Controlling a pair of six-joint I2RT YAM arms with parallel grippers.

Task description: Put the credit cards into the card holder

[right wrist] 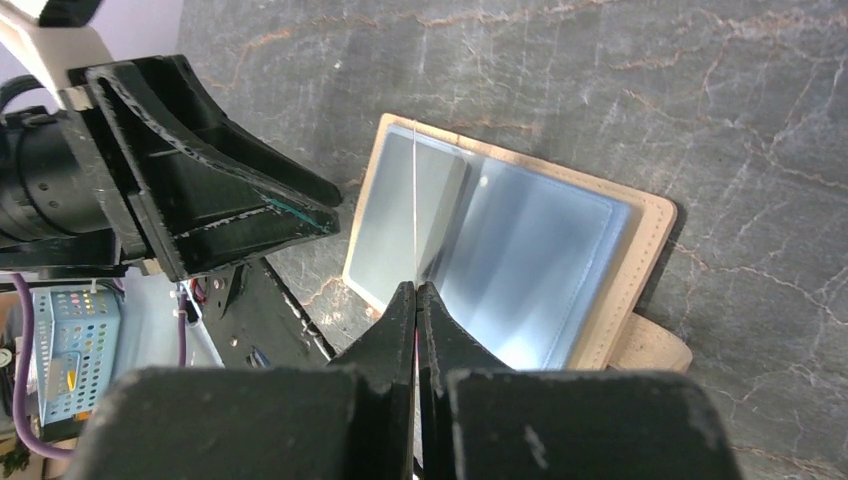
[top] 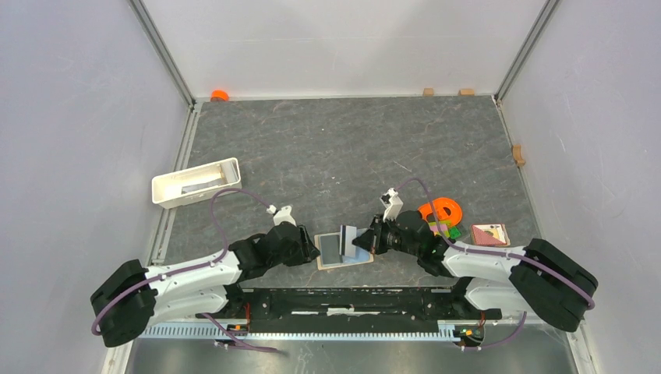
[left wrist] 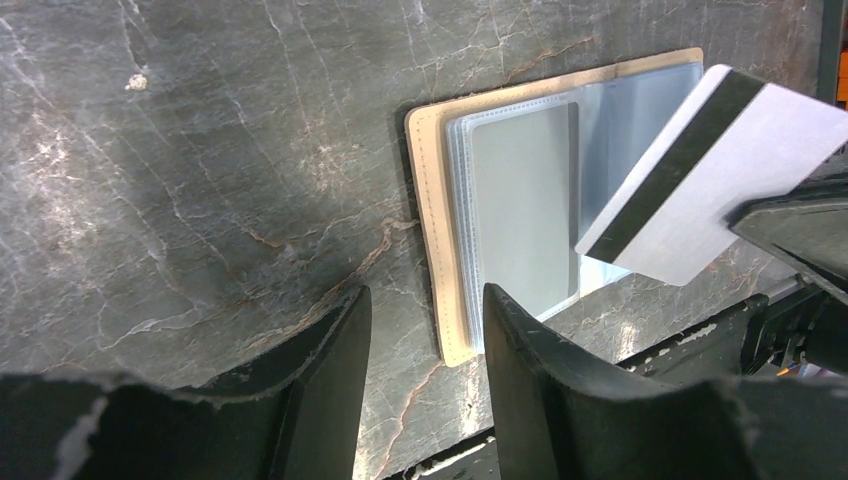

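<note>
The open card holder [left wrist: 520, 190] lies flat on the grey table, tan-edged with clear pockets; a grey sheet fills its left side and the right side looks bluish [right wrist: 530, 245]. Over it, a white card [left wrist: 700, 190] with a dark stripe is tilted, the middle of one long edge gripped by my right gripper [top: 376, 241], which is shut. From the right wrist the card [right wrist: 415, 190] appears edge-on, as a thin line. My left gripper stands part open at the holder's left edge, nothing between its fingers.
A white bin [top: 199, 183] stands at the left. Orange rings [top: 442, 210], small colored blocks and a pink-and-cream box [top: 489, 235] lie to the right. An orange object sits at the back-left corner of the table, and small wooden blocks lie along the back edge.
</note>
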